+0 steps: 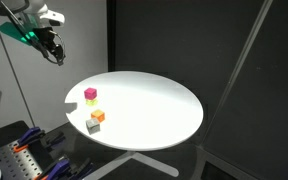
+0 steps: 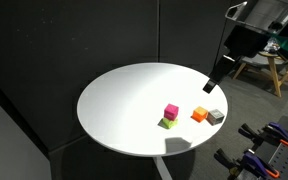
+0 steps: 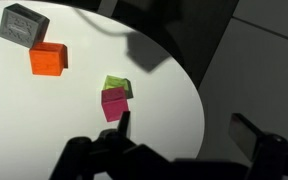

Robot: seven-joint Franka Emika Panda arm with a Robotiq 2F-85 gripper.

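On the white oval table [image 1: 154,100] a pink cube [image 1: 90,93] rests on top of a green cube [image 2: 169,124]. Seen from above in the wrist view, the pink cube [image 3: 114,105] covers part of the green one [image 3: 116,82]. An orange cube [image 2: 199,114] lies apart from this stack, with a grey block [image 2: 216,117] close beside it toward the table's edge. High above the table's rim hangs my gripper, its fingers wide apart and nothing between them; all the blocks are well below it.
Most of the white tabletop [image 2: 124,105] is bare. Beside the table, near the arm's base, are dark and blue-purple clamps with orange parts [image 1: 59,168]. A wooden stool [image 2: 274,68] is in the background at the right of exterior view 2.
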